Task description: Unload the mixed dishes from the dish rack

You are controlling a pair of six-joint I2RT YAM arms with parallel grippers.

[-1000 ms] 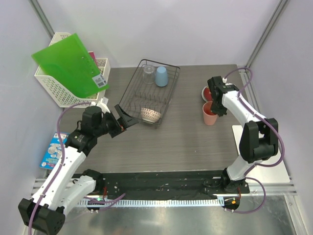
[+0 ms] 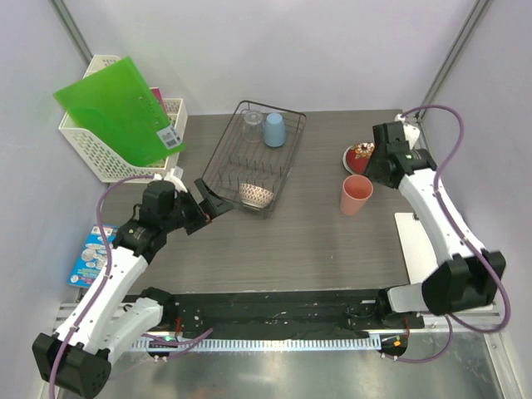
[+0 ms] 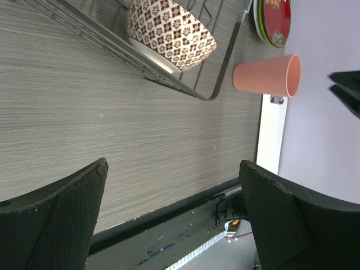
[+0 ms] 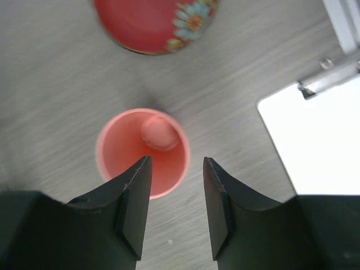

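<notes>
The dish rack (image 2: 218, 162) holds a clear glass (image 2: 253, 127), a blue cup (image 2: 274, 131) and a patterned bowl (image 3: 169, 34) at its near end. A pink cup (image 2: 356, 194) stands upright on the right side of the table, beside red plates (image 4: 152, 22). My left gripper (image 2: 214, 204) is open and empty, just left of the rack's near end. My right gripper hangs above the pink cup, open, nothing between its fingers.
A white basket (image 2: 104, 158) with a green folder (image 2: 112, 108) fills the back left. A white board (image 2: 414, 249) lies at the right edge. The table's front middle is clear.
My right arm has risen up and toward the right, off the pink cup, which now shows clear beneath it. The left arm is unchanged.
</notes>
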